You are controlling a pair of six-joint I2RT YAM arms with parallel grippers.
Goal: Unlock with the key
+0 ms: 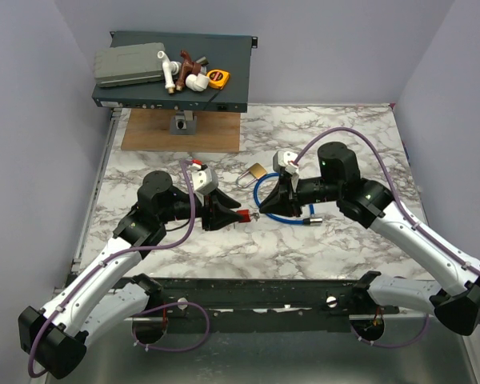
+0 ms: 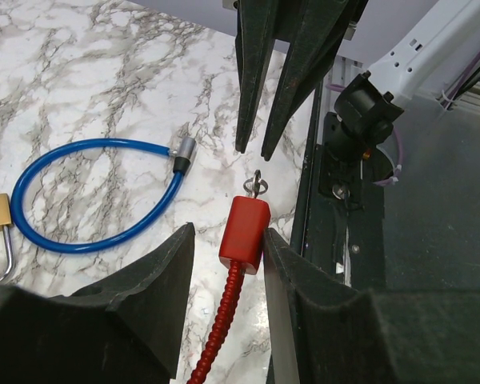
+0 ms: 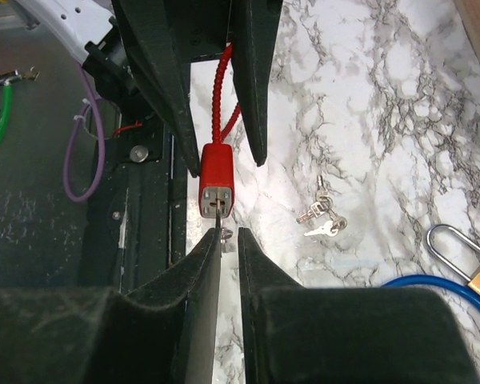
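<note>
A red block (image 2: 244,228) with a red coiled cable sits at my left gripper, between its fingertips or just ahead of them. A small metal key with a ring (image 2: 256,184) stands out from the block's end face, toward my right gripper. In the left wrist view the right fingertips are slightly apart, just beyond the key; in the right wrist view they partly hide it. A brass padlock (image 1: 256,170) lies behind, and loose keys (image 3: 324,220) lie on the marble.
A blue cable lock (image 1: 312,212) loops on the marble table (image 1: 360,128). At the back, a dark shelf (image 1: 128,44) holds a case, fittings and a tape measure. A wooden board (image 1: 144,132) lies beneath it. The dark front edge runs below both arms.
</note>
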